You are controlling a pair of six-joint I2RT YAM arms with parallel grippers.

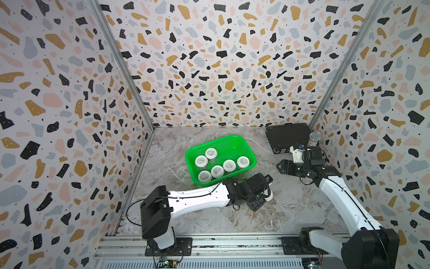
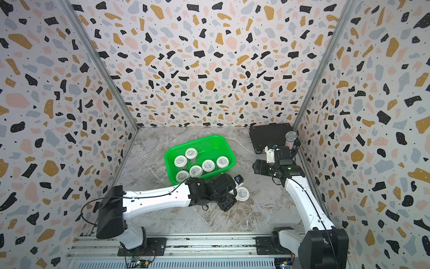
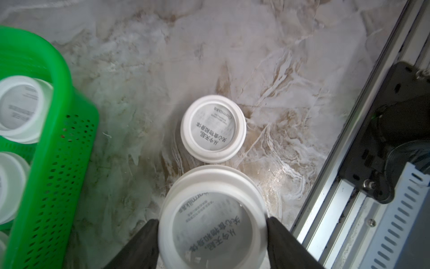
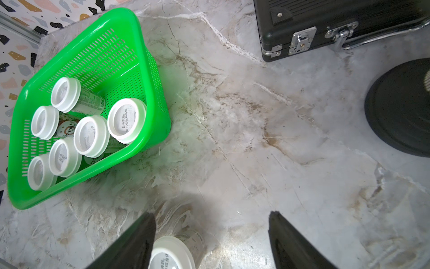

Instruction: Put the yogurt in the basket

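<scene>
A green basket [image 1: 241,143] holds several white-lidded yogurt cups [image 4: 126,118]. Outside it, right of the basket in the left wrist view, one yogurt cup [image 3: 213,128] stands on the marble table. A nearer cup [image 3: 212,228] sits between the fingers of my left gripper; whether they grip it firmly I cannot tell. My right gripper is over the table right of the basket, its fingers apart, with a cup [image 4: 172,255] below beside the left finger.
A black case [image 2: 271,134] stands at the back right, with a round black base [image 4: 394,107] and a mesh-topped object [image 2: 291,136] near it. The table between basket and case is clear. Metal rails [image 3: 331,197] edge the front.
</scene>
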